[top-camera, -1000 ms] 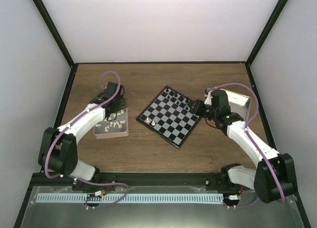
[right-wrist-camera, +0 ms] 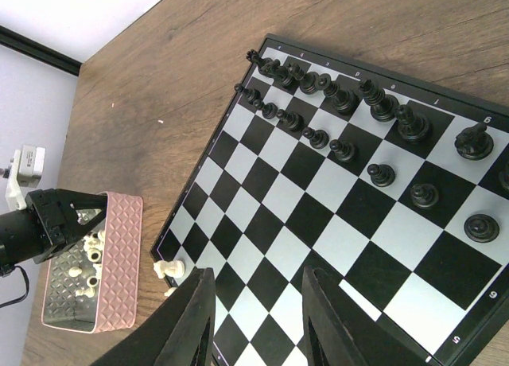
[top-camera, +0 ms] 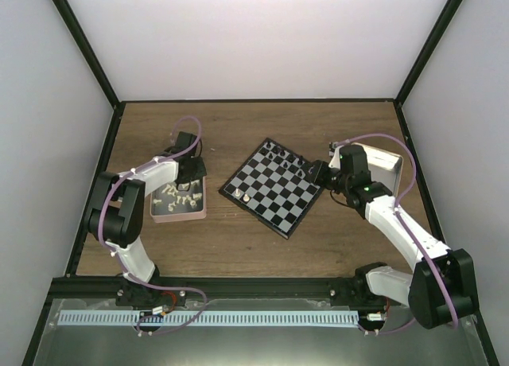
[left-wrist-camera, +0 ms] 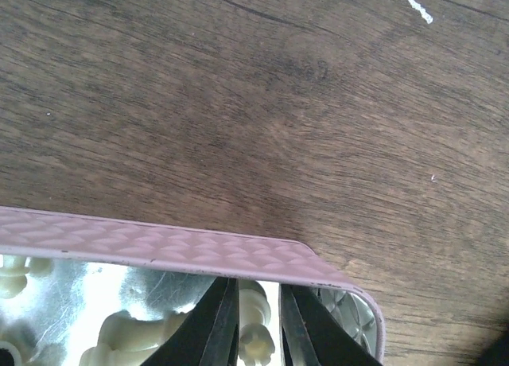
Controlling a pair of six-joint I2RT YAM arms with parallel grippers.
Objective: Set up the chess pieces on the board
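My left gripper is down in the pink box (top-camera: 178,217), at its rim, fingers slightly apart around a pale chess piece (left-wrist-camera: 254,342); whether it grips it is unclear. More white pieces (left-wrist-camera: 127,338) lie in the box. The chessboard (top-camera: 270,199) carries black pieces (right-wrist-camera: 411,123) along one side and a couple of white pieces (right-wrist-camera: 167,269) near the opposite edge. My right gripper stands open over the board, nothing between its fingers.
A white box (top-camera: 383,169) sits on the right behind the right arm. The wooden table (top-camera: 238,255) is clear in front of the board and behind it.
The left arm has shifted, its gripper settling slightly to the right and downward over the pink box, its elbow moving right. The right arm and board look unchanged.
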